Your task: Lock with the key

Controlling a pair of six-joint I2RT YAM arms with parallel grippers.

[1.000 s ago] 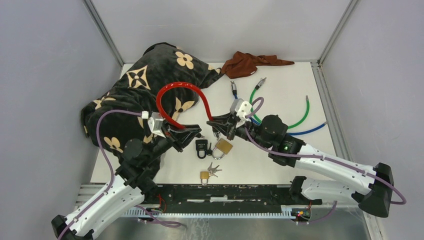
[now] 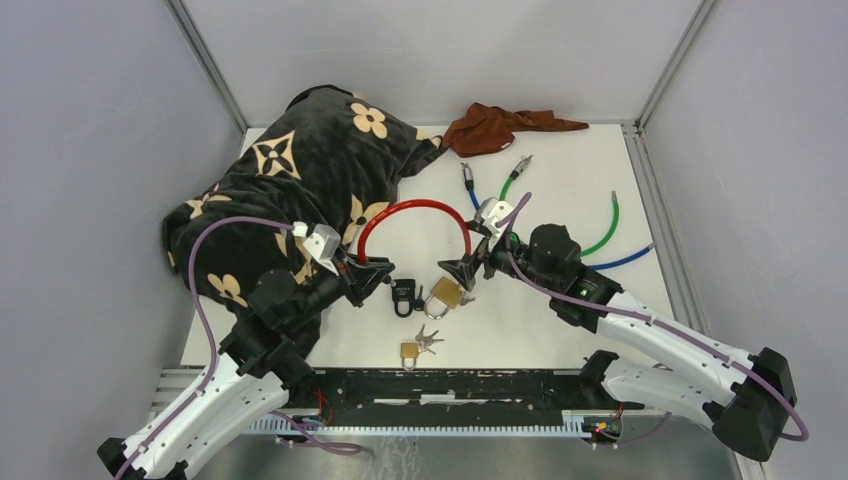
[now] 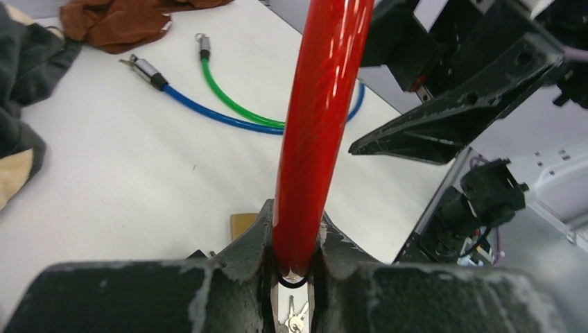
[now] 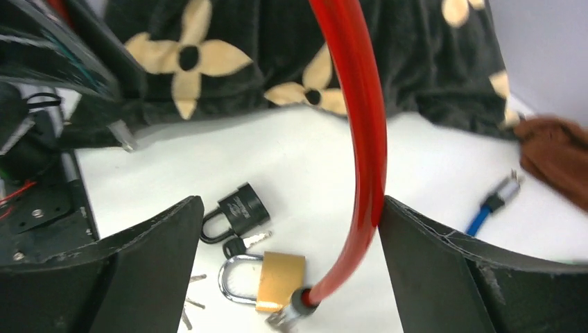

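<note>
A red cable lock (image 2: pixel 415 204) arches between my two arms, clear of the table. My left gripper is shut on it near one end, as the left wrist view shows. In the right wrist view its other end, a metal tip (image 4: pixel 284 318), hangs free between the parted fingers of my right gripper; the fingers stand open. Keys (image 2: pixel 427 339) lie on the table beside a small brass padlock (image 2: pixel 409 352). Whether any key belongs to the red lock cannot be seen.
A larger brass padlock (image 4: pixel 279 279) and a black padlock (image 4: pixel 243 209) lie below the grippers. Blue cable (image 3: pixel 208 111) and green cable (image 3: pixel 225 104) rest at the right. A dark patterned blanket (image 2: pixel 300 170) covers the left; a brown cloth (image 2: pixel 500 128) lies behind.
My right gripper, earlier shut around the red cable's end, has opened and shifted right. The red arch has widened and swung to the right. The left gripper has moved down and a little to the left.
</note>
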